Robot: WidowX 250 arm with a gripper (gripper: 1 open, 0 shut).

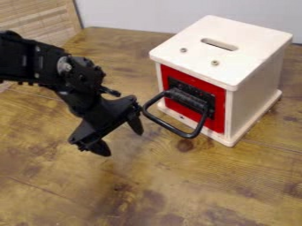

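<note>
My black gripper (pixel 119 138) reaches in from the left, pointing down just above the wooden tabletop, its fingers apart with nothing between them. To its right stands a white wooden box (pixel 253 88) with a slot and two small bolts on top. Its red front panel (pixel 215 90) carries a black mechanism with a looped black handle (pixel 169 125) that sticks out toward the gripper, low and to the right of the fingers.
The wooden table (pixel 141 190) is bare in the foreground and behind the arm. A white wall runs along the back, and a slatted wooden piece (pixel 48 19) stands at the left.
</note>
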